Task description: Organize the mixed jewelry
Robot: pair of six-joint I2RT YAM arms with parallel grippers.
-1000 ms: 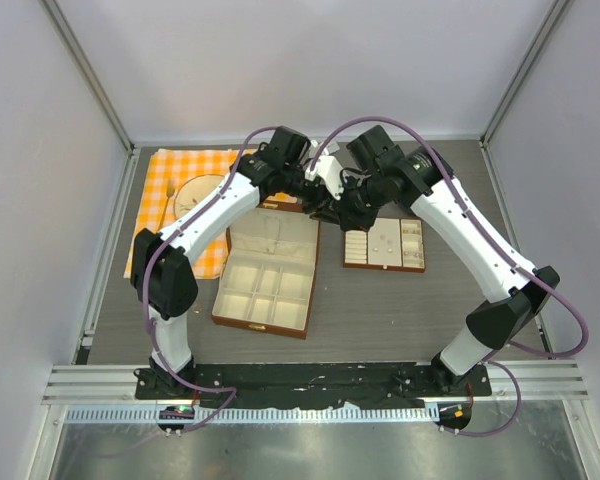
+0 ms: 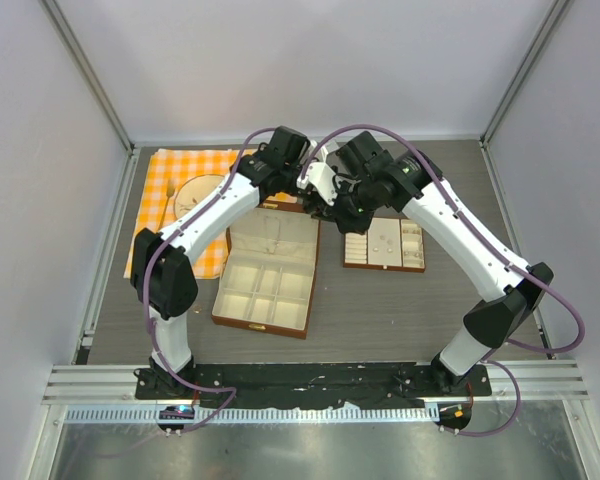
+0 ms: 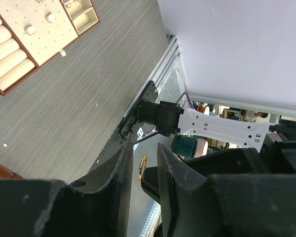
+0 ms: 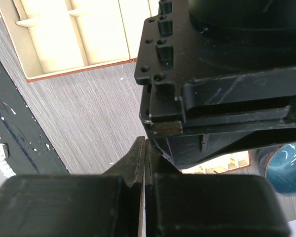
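My two grippers meet above the table in the top view. In the left wrist view a small gold ring (image 3: 143, 168) stands upright between the dark fingers of my left gripper, which are parted around it, in front of the right gripper's black body. In the right wrist view my right gripper has its fingertips together, partly under the left gripper's housing; what it holds cannot be made out there. An open compartment box (image 2: 265, 318) lies at centre-left, and a jewelry tray (image 2: 384, 240) with rolls, a pad and compartments lies to the right.
An orange checked cloth (image 2: 147, 205) with a round plate (image 2: 195, 190) is at the back left. A blue cup (image 4: 286, 170) shows in the right wrist view. The front right of the table is clear.
The right arm has shifted slightly downward over the last second. The left arm looks nearly still.
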